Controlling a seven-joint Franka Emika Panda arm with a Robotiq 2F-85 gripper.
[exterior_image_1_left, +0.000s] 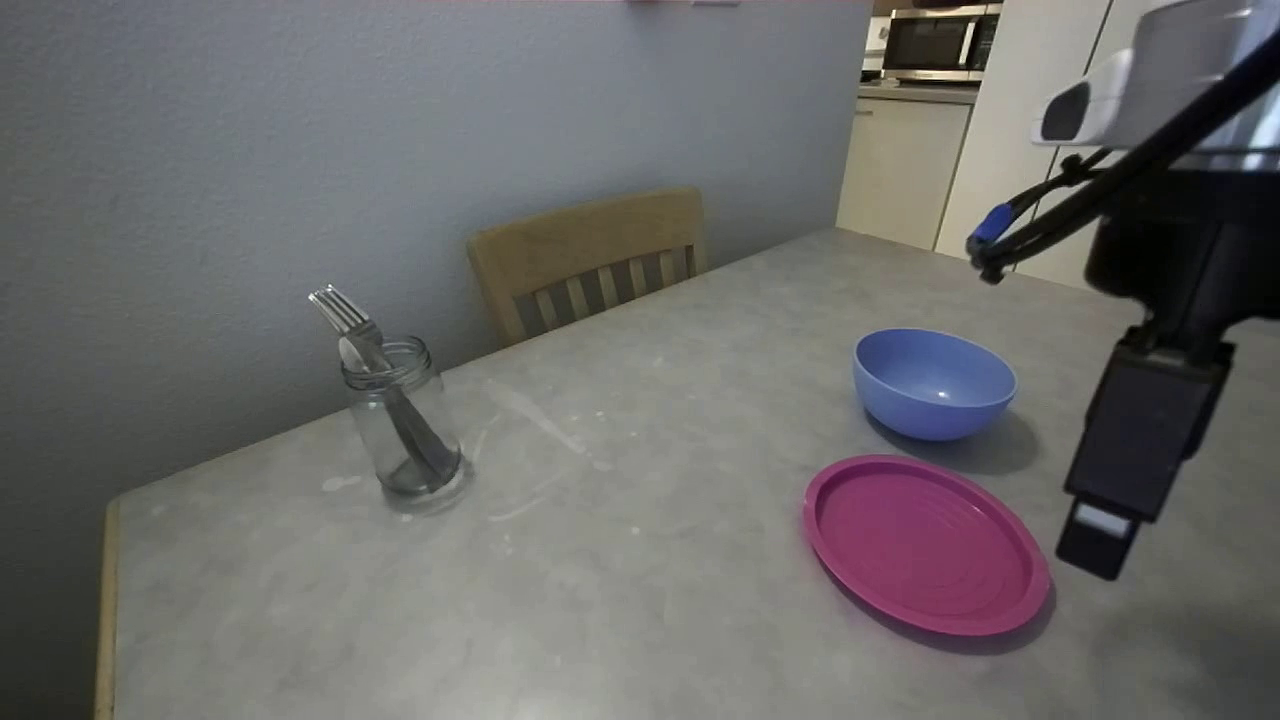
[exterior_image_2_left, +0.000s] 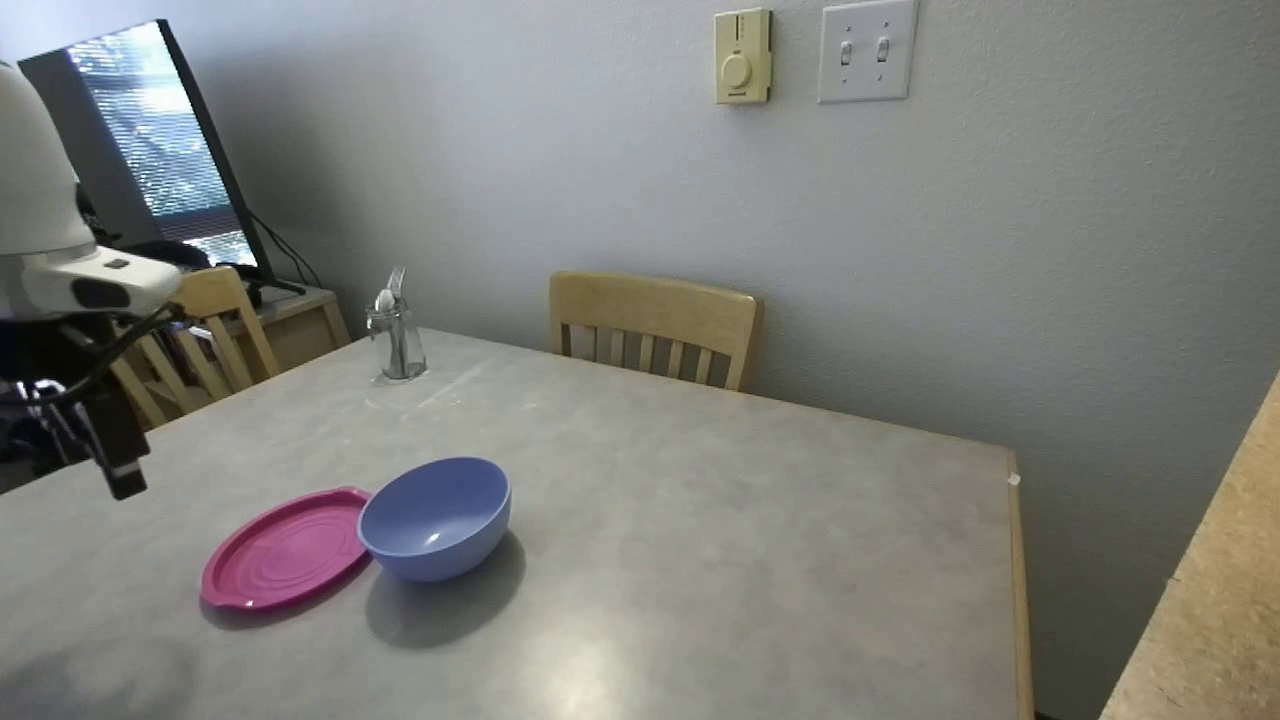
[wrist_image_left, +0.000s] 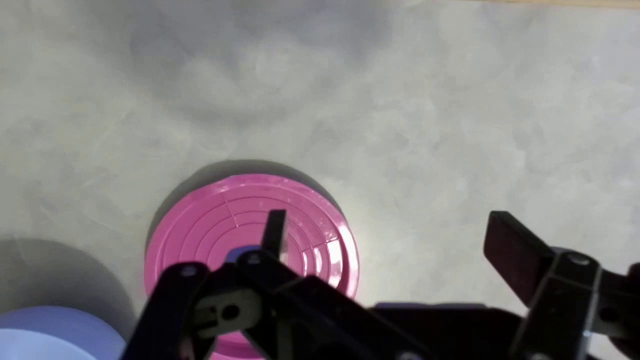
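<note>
A pink round plate or lid (exterior_image_1_left: 924, 546) lies flat on the grey table. Just behind it stands a blue bowl (exterior_image_1_left: 933, 384), upright and empty. At the table's wall side is a glass jar (exterior_image_1_left: 408, 420) with a fork (exterior_image_1_left: 345, 314) and other cutlery leaning in it. My gripper is open and hangs above the table, with nothing between its fingers. In the wrist view its left finger (wrist_image_left: 274, 234) overlaps the pink plate, while the right finger (wrist_image_left: 516, 255) is over bare table. The bowl (wrist_image_left: 57, 336) shows only partly at the lower left.
A wooden chair (exterior_image_2_left: 654, 318) stands against the table's wall side. Behind the jar, a monitor (exterior_image_2_left: 156, 144) and another chair (exterior_image_2_left: 216, 300) are beyond the table. The table's middle and its right part in exterior view 2 are clear.
</note>
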